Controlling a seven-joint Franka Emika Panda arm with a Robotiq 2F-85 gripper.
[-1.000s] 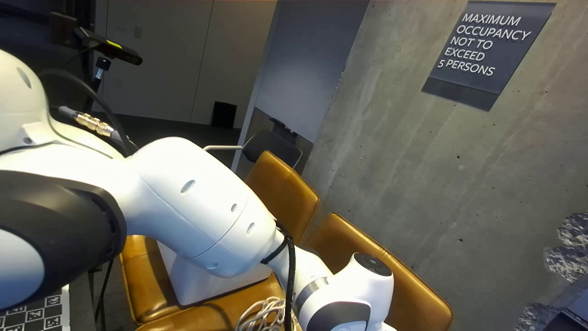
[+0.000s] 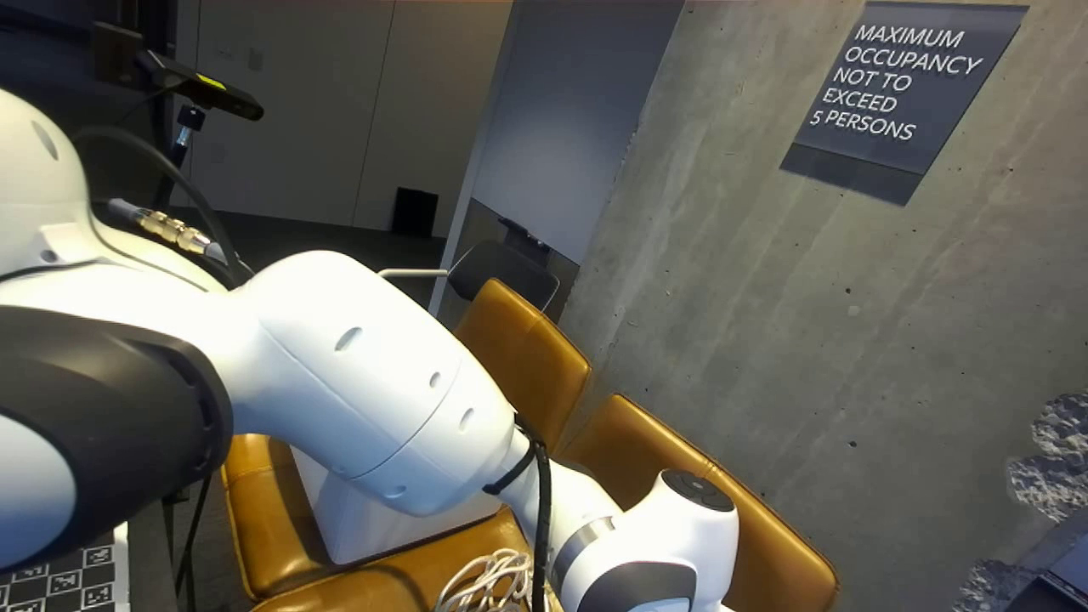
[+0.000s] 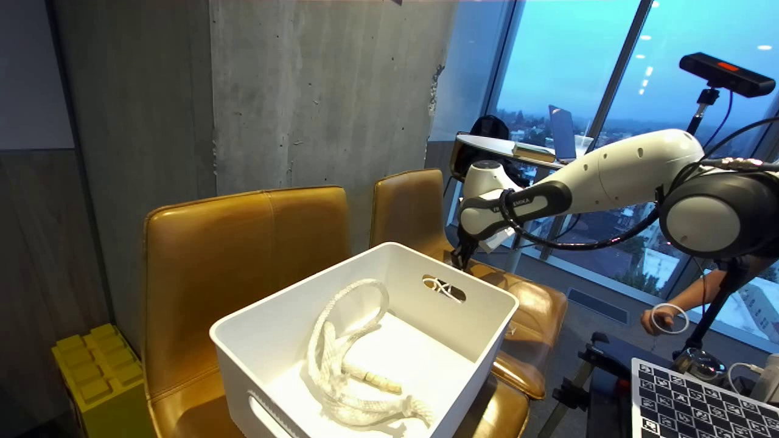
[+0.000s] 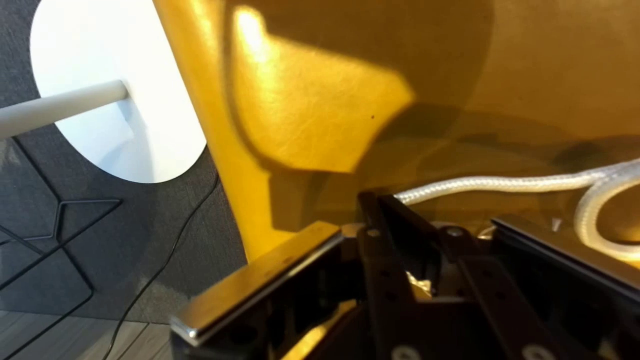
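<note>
A thin white braided cord (image 4: 510, 183) lies across the tan leather chair seat (image 4: 336, 114) in the wrist view, and its left end runs in at the fingertips. My gripper is low over that seat, shut on the cord, though the fingers hide the held part. In exterior view 2 the gripper (image 3: 461, 257) is just behind the far wall of a white bin (image 3: 467, 310). A thicker pale rope (image 3: 336, 365) lies looped inside this bin. Exterior view 1 shows a bundle of white cord (image 2: 490, 581) on the seat beside my arm; the fingers are out of that frame.
Chair backs (image 3: 248, 285) stand along the concrete wall (image 2: 775, 337). The bin's rim rises close to my gripper. At the right, a person's hand (image 3: 657, 319) is near a checkered board (image 3: 701, 401). Floor shows beyond the seat's left edge in the wrist view.
My wrist has shifted slightly to the right in exterior view 1. The cord bundle and chairs look the same.
</note>
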